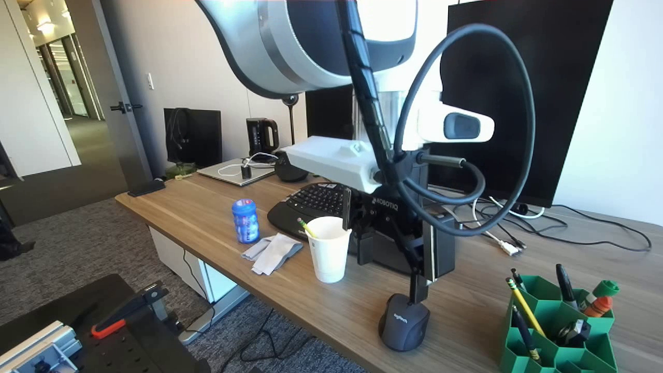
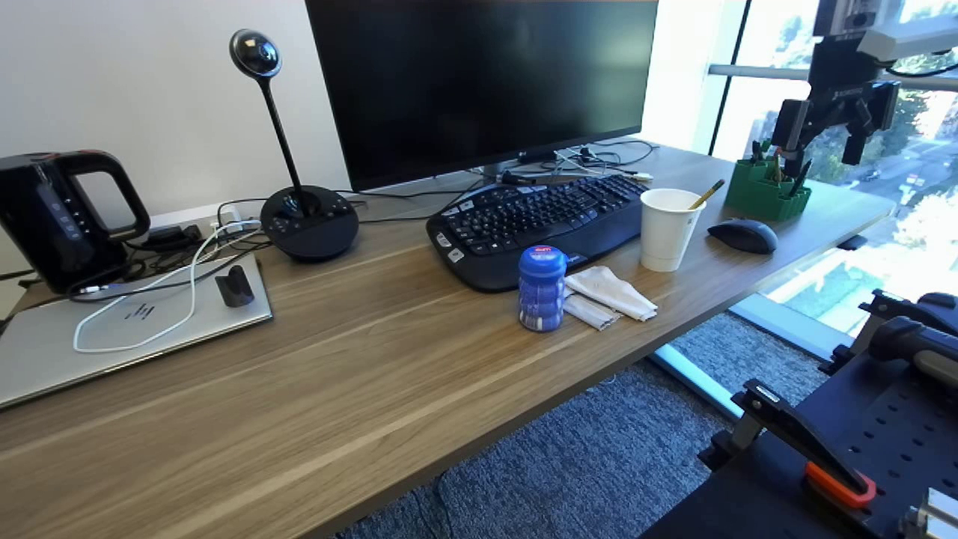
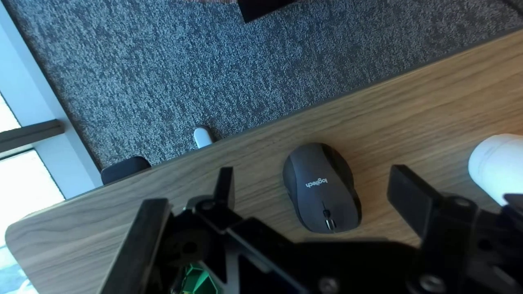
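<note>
My gripper (image 1: 392, 269) stands open and empty above the desk, its fingers pointing down. The dark grey Logitech mouse (image 3: 322, 188) lies in the wrist view between the two spread fingers, some way beyond their tips. In exterior view 1 a fingertip overlaps the front end of the mouse (image 1: 404, 326); contact cannot be told. A white paper cup (image 1: 329, 255) with a yellow pencil in it stands to the left of the mouse. In the second exterior view my gripper (image 2: 822, 148) appears at the upper right, in front of the green pen holder (image 2: 763, 193).
A blue bottle (image 1: 245, 220) and a folded grey cloth (image 1: 273, 254) lie past the cup. The black keyboard (image 2: 548, 224) sits before the large monitor (image 2: 485, 81). Loose cables (image 1: 544, 229) run along the back. The desk's front edge is close to the mouse.
</note>
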